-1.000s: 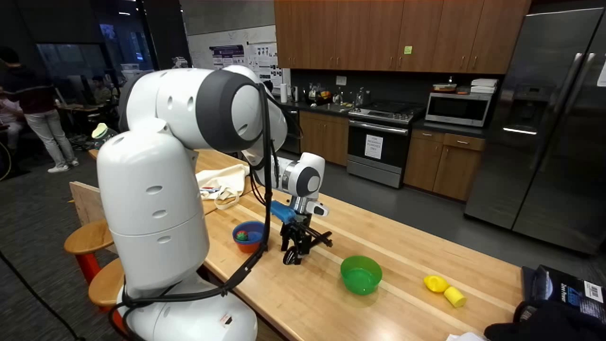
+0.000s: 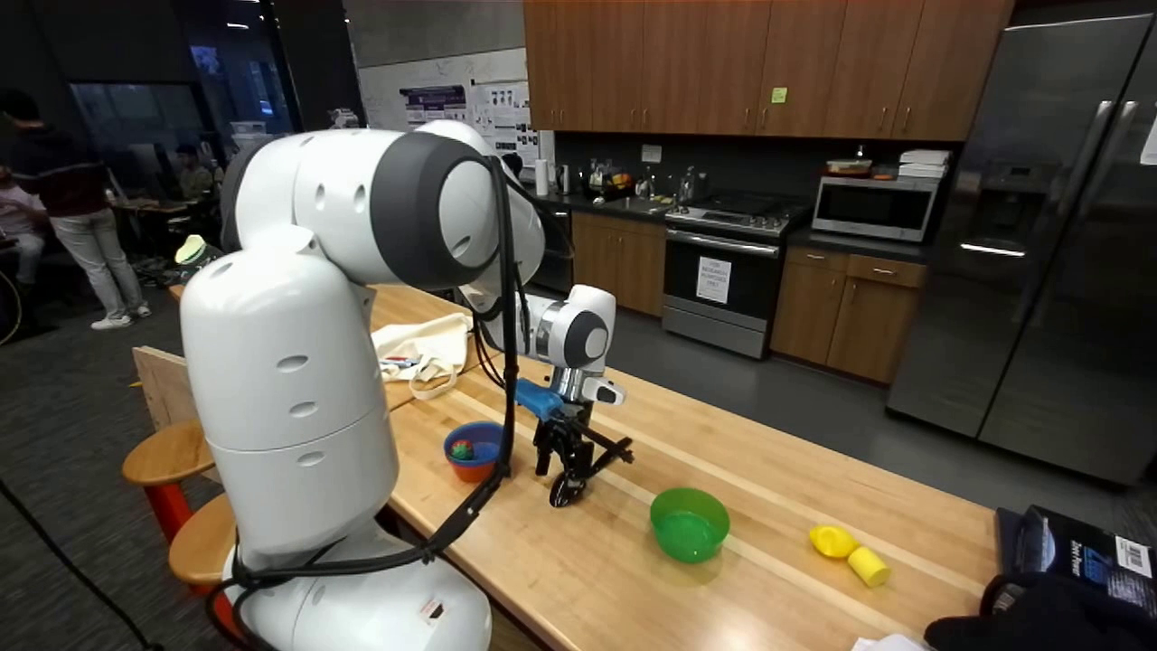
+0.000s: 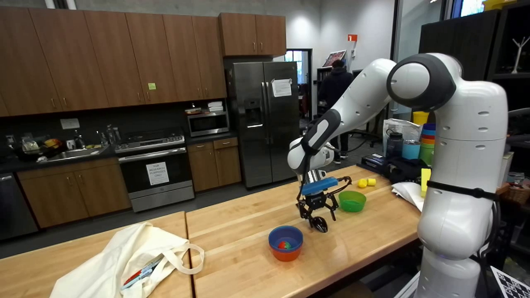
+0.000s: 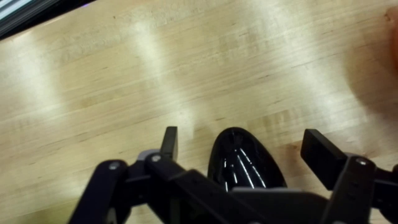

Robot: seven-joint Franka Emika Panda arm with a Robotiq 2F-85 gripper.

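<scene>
My gripper is open low over the table. A glossy black oval object (image 4: 238, 158) shows between its fingers in the wrist view, with a gap on either side; its near end is hidden by the gripper. It looks dark and slotted or striped below the gripper in exterior view 2, as the black object (image 3: 319, 224). Whether it rests on the table I cannot tell. A green bowl (image 2: 690, 525) stands to one side of the gripper. Across from it is a blue bowl in an orange one (image 3: 285, 242), holding a small red-and-green item (image 3: 284, 245).
A yellow lemon-like item (image 2: 832, 541) and a yellow cylinder (image 2: 869, 566) lie beyond the green bowl. A cream cloth bag (image 3: 116, 260) covers part of the other table section. Dark items (image 2: 1085, 564) crowd one table end. Bare wood lies between the bowls.
The arm has shifted very slightly, its wrist a little up and left in exterior view 1. The black object sits slightly further right there, at a changed angle. Bowls and yellow items are unmoved.
</scene>
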